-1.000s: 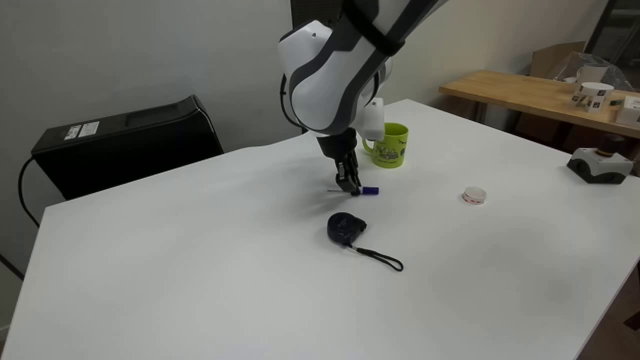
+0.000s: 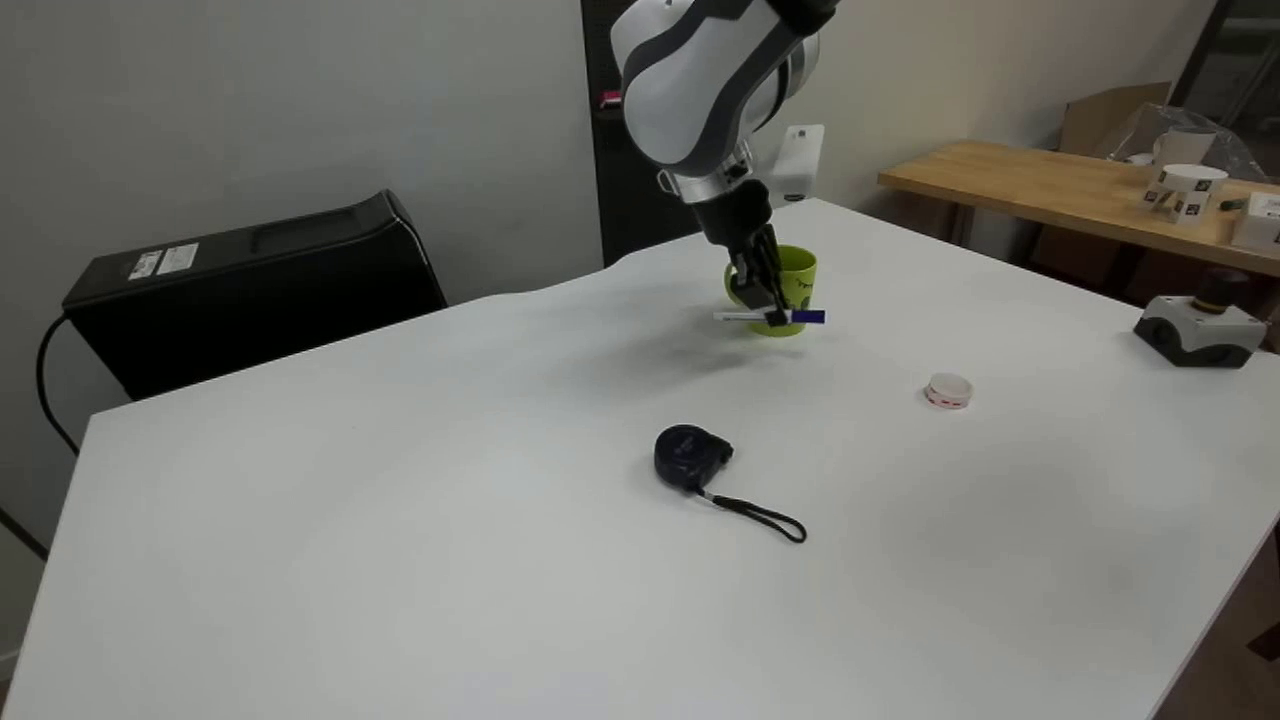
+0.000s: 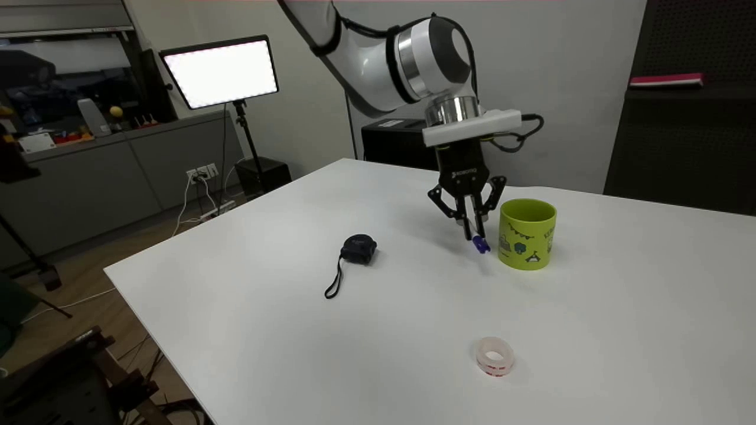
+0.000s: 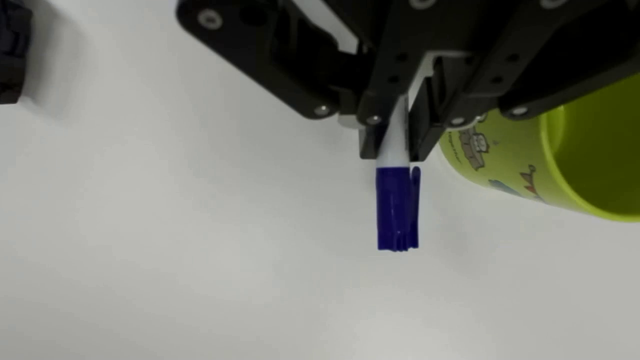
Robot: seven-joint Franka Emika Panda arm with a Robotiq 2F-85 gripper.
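Note:
A white marker with a blue cap is pinched between the fingers of my gripper, which is shut on its white body. In exterior view 1 the marker lies level in the air, with the gripper in front of the green mug. The green mug stands upright on the table, just to the right of the gripper in exterior view 2. Its open top shows no marker inside. At the right of the wrist view the mug sits close beside the fingers, partly covered by them.
A dark tape measure with a wrist strap lies on the white table. A roll of clear tape rests nearer the front in exterior view 2. Wide stretches of tabletop are bare. A switch box sits at the table's right edge.
The gripper has risen from the table with the marker in it and moved back and right, toward the green mug. The mug, tape measure and tape roll have stayed put.

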